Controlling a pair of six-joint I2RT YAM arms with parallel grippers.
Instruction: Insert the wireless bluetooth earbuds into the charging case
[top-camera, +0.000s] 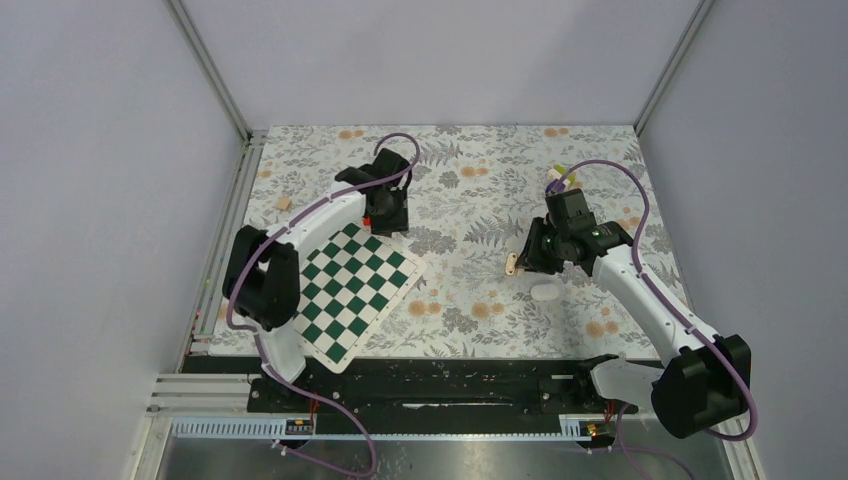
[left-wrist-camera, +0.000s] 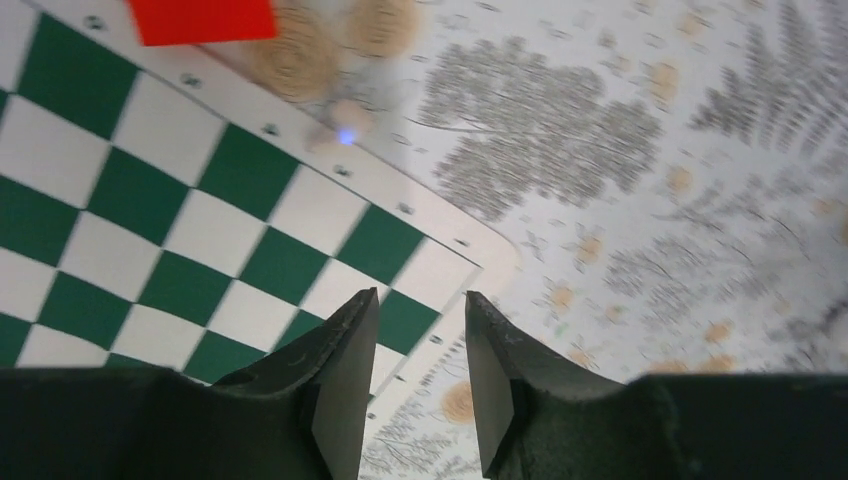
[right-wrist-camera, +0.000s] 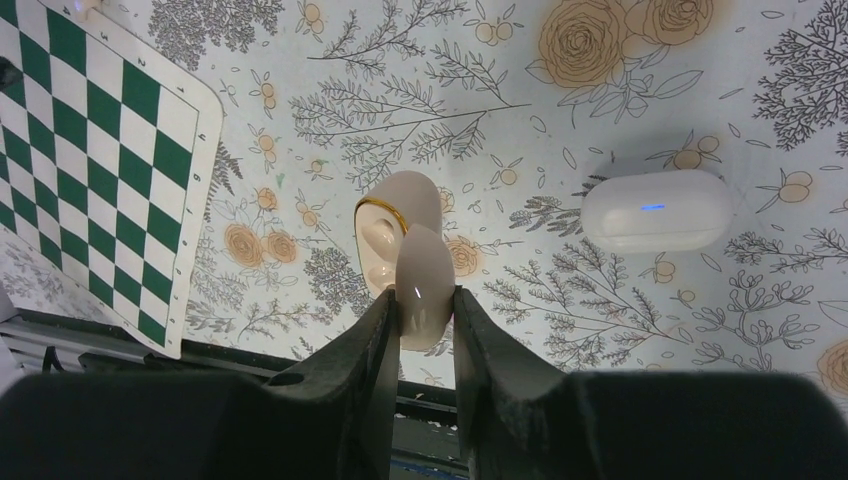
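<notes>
A cream earbud case with gold trim (right-wrist-camera: 378, 225) shows its two wells in the right wrist view; its pale lid (right-wrist-camera: 425, 280) lies between the fingertips of my right gripper. A second white oval case (right-wrist-camera: 655, 208) with a blue light lies to its right, apparently closed. My left gripper is part open and empty, above the board's edge. In the left wrist view a small blurred pale object with blue light (left-wrist-camera: 350, 125), likely an earbud, lies at that edge.
A green checkered board (top-camera: 350, 290) covers the left front. A red block (left-wrist-camera: 205, 20) lies by its back edge, a wooden block (top-camera: 283, 203) at the back left, coloured items (top-camera: 560, 172) at the back right. The centre is clear.
</notes>
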